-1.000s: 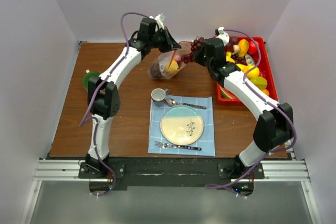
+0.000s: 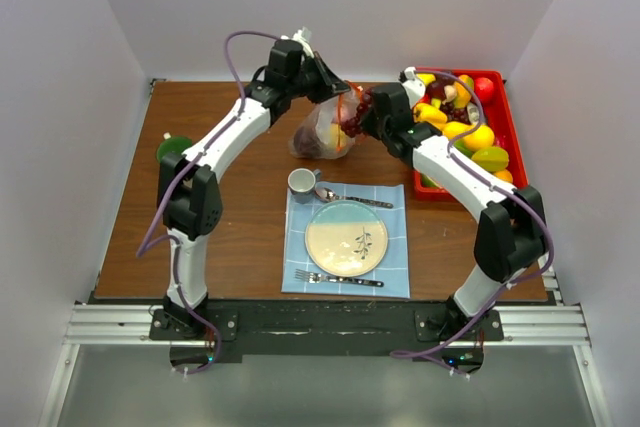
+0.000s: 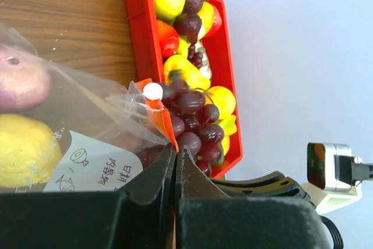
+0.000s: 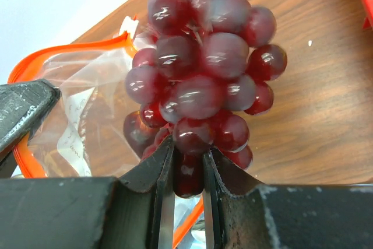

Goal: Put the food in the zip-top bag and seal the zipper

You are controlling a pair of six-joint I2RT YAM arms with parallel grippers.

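Observation:
The clear zip top bag point(image 2: 313, 135) stands on the table with its orange zipper rim point(image 4: 70, 46) spread open. Inside it a yellow food piece point(image 3: 26, 150) and a purplish round one point(image 3: 22, 83) show through the plastic. My left gripper is shut on the orange rim. A bunch of dark red grapes point(image 4: 201, 77) hangs from my right gripper, whose fingers are closed around a single grape at its lower end. The bunch is at the bag's mouth, mostly outside it; how far any grapes reach in is unclear.
A red bin point(image 2: 505, 112) full of fruit and vegetables stands at the right. A white cup point(image 2: 302, 182) sits just in front of the bag, before a plate point(image 2: 346, 239) on a blue mat. A green object point(image 2: 174, 144) is at the left.
The grapes have moved slightly to the left beside the bag's mouth. The right gripper moved slightly left overall. The bag's opening shifted a little with the left gripper.

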